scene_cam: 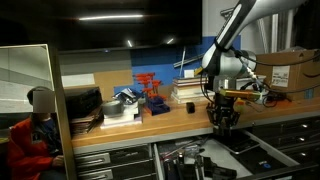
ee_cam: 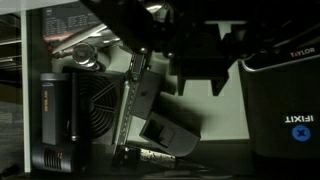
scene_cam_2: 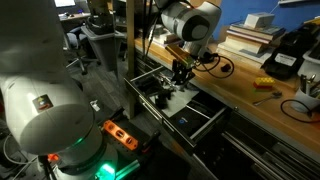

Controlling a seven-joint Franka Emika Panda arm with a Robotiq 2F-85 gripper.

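Observation:
My gripper is shut on a small dark block (ee_cam: 203, 72), which shows at the top middle of the wrist view; its exact kind is too dark to tell. In exterior view 1 the gripper (scene_cam: 225, 124) hangs over the open drawer (scene_cam: 222, 155). From the other side, exterior view 2 shows the gripper (scene_cam_2: 182, 76) above the same drawer (scene_cam_2: 188, 104). Below it in the wrist view lie a dark angular tool (ee_cam: 170, 133), a black device with a round grille (ee_cam: 98, 100) and a black iFixit case (ee_cam: 290, 120).
The wooden counter (scene_cam: 150, 127) runs behind the drawer, with stacked books (scene_cam: 187, 90) and a roll of duct tape on it. A yellow-and-red item (scene_cam_2: 264, 83) sits on the counter's right part. Some pale drawer floor (ee_cam: 222, 115) is bare between the tools and the case.

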